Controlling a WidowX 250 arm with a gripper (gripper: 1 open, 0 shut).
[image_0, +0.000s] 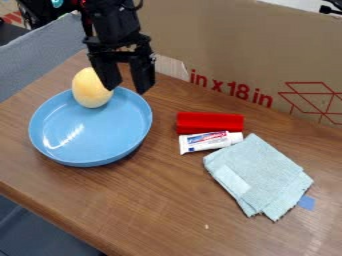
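Note:
My black gripper hangs open above the back of the blue plate, its fingers pointing down beside a pale yellow egg-shaped object. That object rests at the plate's back edge, partly behind the gripper. Nothing shows between the fingers.
To the right lie a red block, a white tube and a folded pale blue cloth. A cardboard box stands along the back. The front middle of the wooden table is clear.

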